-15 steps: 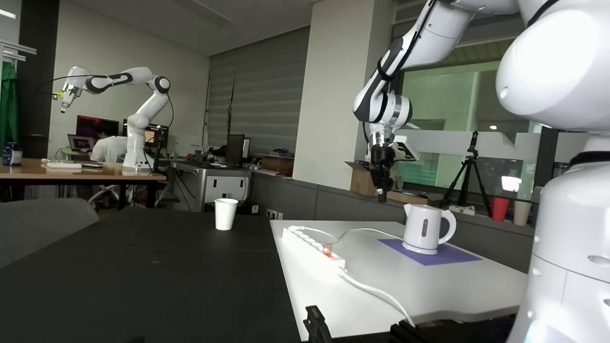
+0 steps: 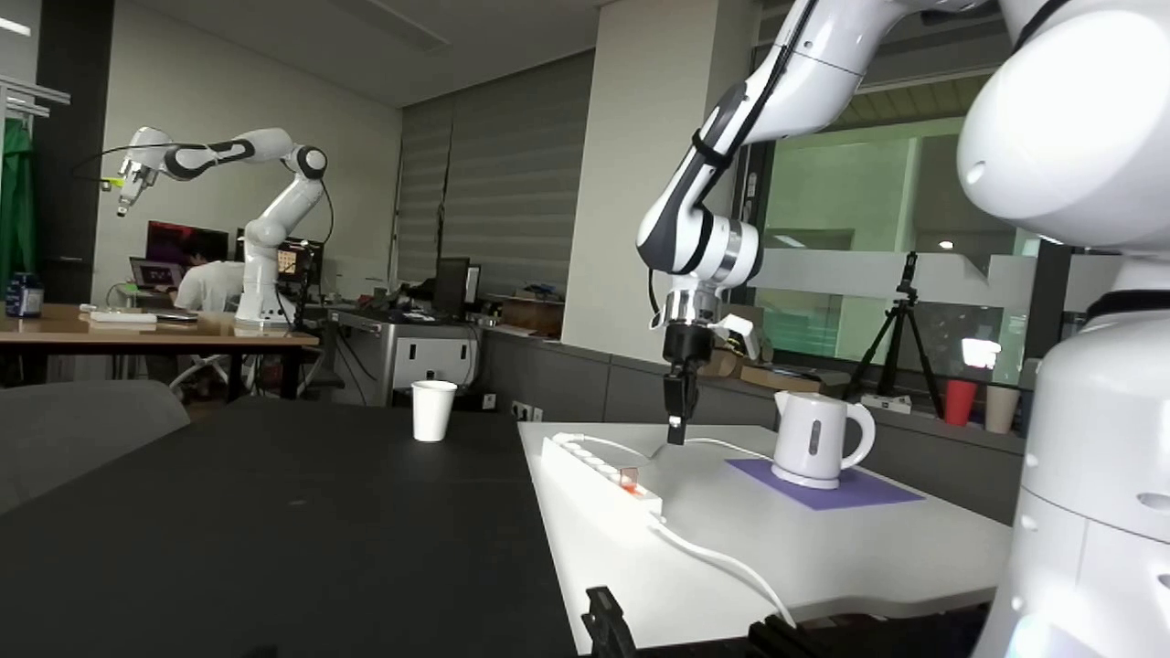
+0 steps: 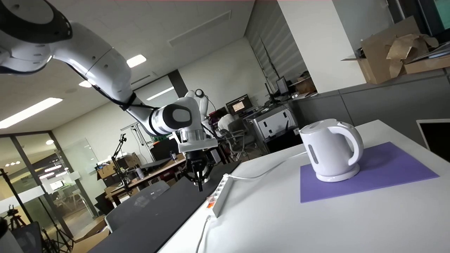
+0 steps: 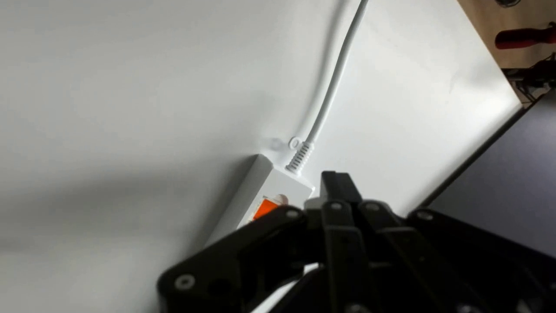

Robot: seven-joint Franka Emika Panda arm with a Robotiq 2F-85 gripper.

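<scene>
My gripper (image 2: 676,428) hangs above the white table, pointing down, its fingers shut with nothing visible between them. In the wrist view the dark fingertips (image 4: 339,182) stand together over a white power strip (image 4: 279,185), hiding much of it. An orange switch (image 4: 266,208) shows on the strip's end beside the gripper. A white kettle (image 3: 333,151) stands upright on a purple mat (image 3: 394,168), well apart from the gripper. From the far end of the strip a white cord (image 3: 270,168) runs toward the kettle.
The strip's thick cable (image 4: 336,78) crosses the table. A black table (image 2: 329,526) adjoins the white one (image 2: 746,548); a white paper cup (image 2: 433,411) stands on it. Bare white surface lies between strip and mat.
My gripper has come lower and moved left in exterior view 1, away from the kettle and closer to the power strip. Kettle, strip and cup stand where they were.
</scene>
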